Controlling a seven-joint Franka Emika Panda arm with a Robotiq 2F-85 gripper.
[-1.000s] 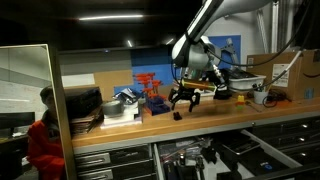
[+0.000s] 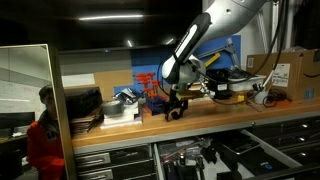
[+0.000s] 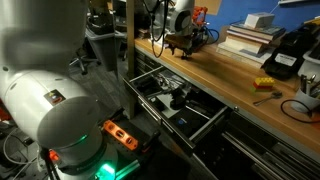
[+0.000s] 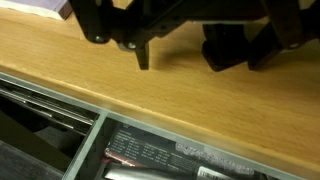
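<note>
My gripper (image 2: 177, 104) is low over the wooden counter (image 2: 140, 128), near its front edge. In the wrist view, my gripper is open, its dark fingers (image 4: 137, 38) reaching in from the top. A small black object (image 4: 226, 46) on the counter lies in the space between them, closer to the right finger. Its upper part runs out of the frame, so I cannot tell what it is. Seen from the other side, my gripper (image 3: 181, 46) is at the far part of the counter, and the object is too small to make out clearly.
Below the counter edge, an open drawer (image 3: 180, 105) holds several dark tools. Stacked books (image 3: 250, 38) and a red-and-yellow block (image 3: 264, 84) occupy the counter. A container (image 2: 261, 98) stands to the right in exterior view 1. Bare wood lies along the counter's front.
My gripper has moved left and down in exterior view 1, from right of the small black object to right at it. The drawer and surrounding things look unchanged.
</note>
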